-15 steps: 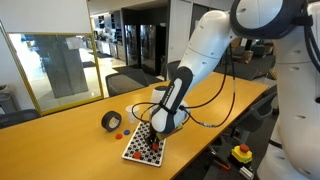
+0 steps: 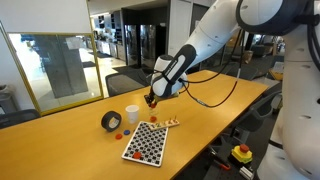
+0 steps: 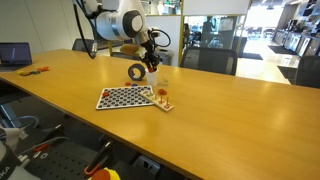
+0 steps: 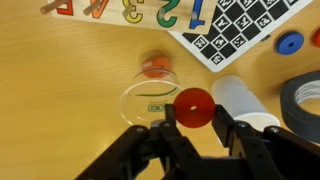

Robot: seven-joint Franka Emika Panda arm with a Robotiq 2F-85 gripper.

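A round red piece (image 4: 194,107) is pinched at the tips of my gripper, which is shut on it. Both sit above the table, partly over the right side of a clear cup (image 4: 131,105). Another red piece (image 4: 156,66) shows at the cup's upper edge; whether it is inside or beside the cup I cannot tell. In the first exterior view the gripper (image 2: 151,101) hangs just right of the white cup (image 2: 132,113). The checkered board (image 2: 146,146) lies nearer the camera.
A black tape roll (image 4: 303,103) stands beside the white cup (image 4: 245,103). A wooden number board (image 4: 145,14) lies along the checkered board's edge. A blue piece (image 4: 289,43) lies loose near the board. The table's left side (image 2: 55,145) is clear in the first exterior view.
My gripper has risen from over the checkered board and moved back, away from the first exterior camera, to beside the white cup.
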